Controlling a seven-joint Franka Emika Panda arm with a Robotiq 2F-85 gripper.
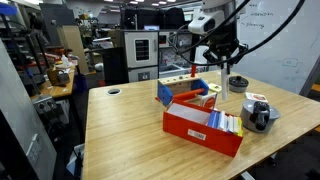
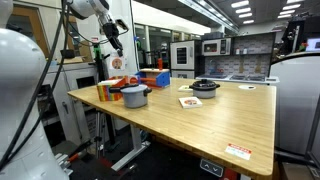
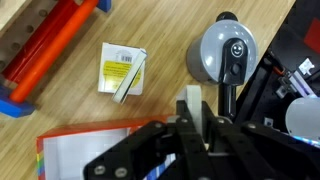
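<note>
A slim white object (image 3: 194,103) stands out between the fingertips of my gripper in the wrist view, and the fingers are shut on it. In exterior view 1 the same white piece (image 1: 224,86) hangs upright below the gripper (image 1: 223,66), above the right rear part of a red box (image 1: 195,130). Several book-like items (image 1: 225,123) stand along the box's right side. What the white object is cannot be made out.
A metal pot (image 3: 212,58) with a black handle is close by on the right. A white packet with a yellow label (image 3: 116,74) lies on the table behind the box. A blue and red rack (image 1: 180,88) stands behind too. The table's left half is clear.
</note>
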